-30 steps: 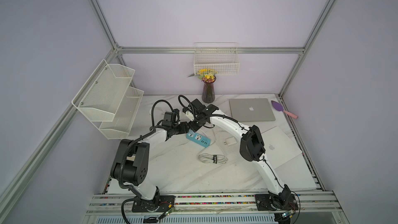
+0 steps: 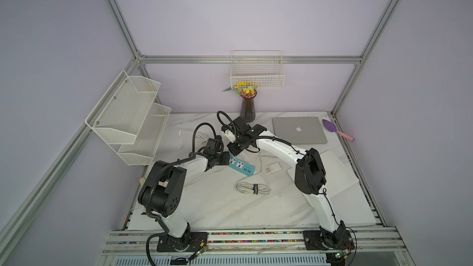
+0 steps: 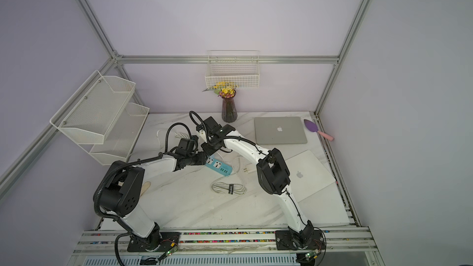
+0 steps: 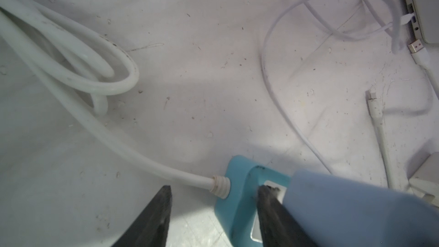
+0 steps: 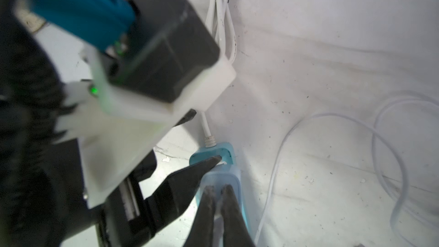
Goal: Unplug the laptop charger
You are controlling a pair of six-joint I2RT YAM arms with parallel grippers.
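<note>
A teal power strip (image 2: 241, 165) lies mid-table, its white cord entering the end near my left gripper. My left gripper is partly open, its fingers either side of that cord end, one in front of the strip's first socket. My right gripper is shut above the strip. Beyond its tips sits a pale blue rounded block (image 5: 220, 176); I cannot tell whether it is a plug or touches the fingers. A white charger (image 2: 274, 167) with bare prongs lies right of the strip; its edge (image 4: 427, 176) shows in the left wrist view.
A coiled cable (image 2: 252, 188) lies in front of the strip. Closed grey laptop (image 2: 299, 130) and pale laptop (image 2: 335, 172) are at the right. A flower vase (image 2: 247, 108) stands at the back. Loose thin cables cross the table. The front left is clear except for a tan wooden object partly hidden by my left arm.
The power strip has slid right, and both grippers have moved right with it, staying close together. The white charger and the laptops have not moved.
</note>
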